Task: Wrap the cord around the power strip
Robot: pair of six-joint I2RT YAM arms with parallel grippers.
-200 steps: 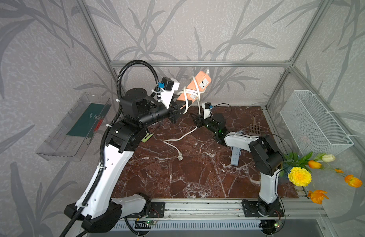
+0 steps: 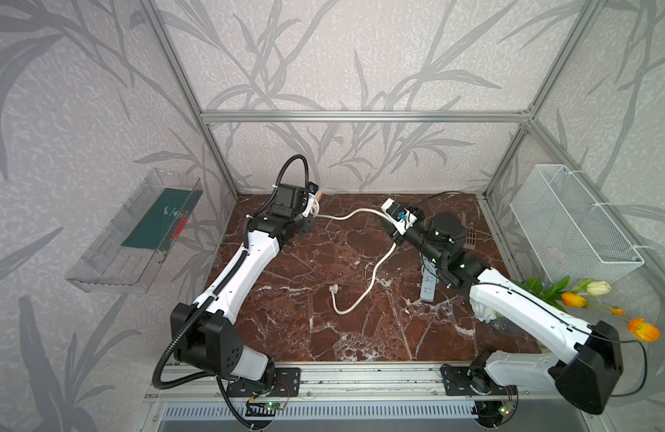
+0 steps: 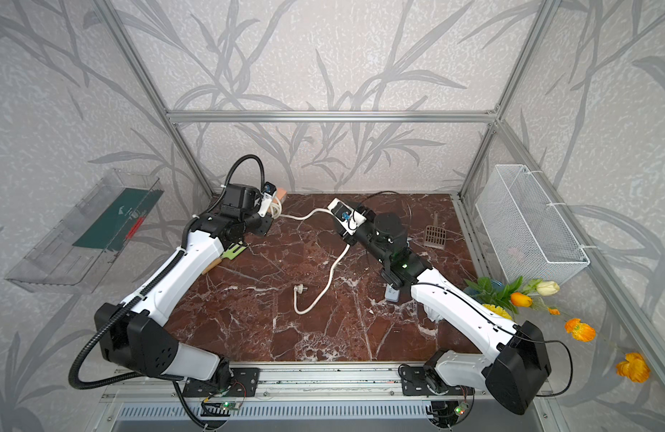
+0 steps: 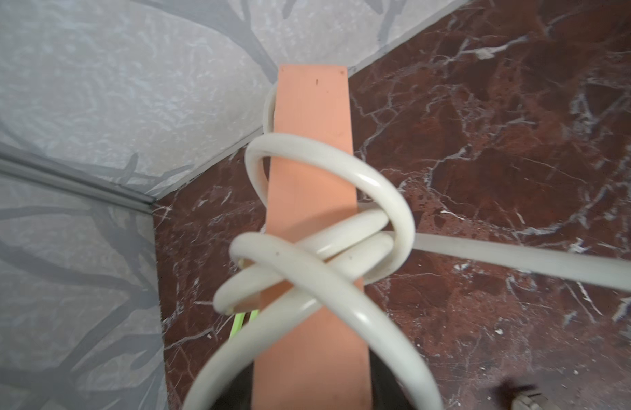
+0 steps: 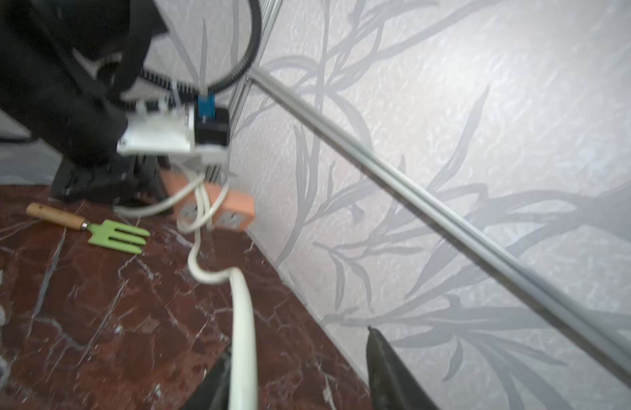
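Note:
An orange power strip [image 4: 308,102] with several loops of white cord [image 4: 342,164] around it is held in my left gripper [image 2: 307,216] at the back left; the left wrist view shows it lying between the fingers. The cord [image 2: 354,211] runs right to my right gripper [image 2: 390,232], then down to the plug [image 2: 333,288] on the marble table [image 2: 361,331]. In the right wrist view the cord passes between my right gripper's slightly parted fingers [image 5: 389,379]; whether it is gripped is unclear.
A grey power strip [image 2: 428,288], a metal slotted turner [image 3: 434,237] and flowers [image 2: 573,298] are at the right. A green fork [image 5: 117,235] lies at the left. Baskets [image 2: 562,223] stand on both sides. The front middle of the table is fairly clear.
My left gripper has lowered the orange strip toward the back left and turned it. My right arm has risen, and the cord along the table has shifted.

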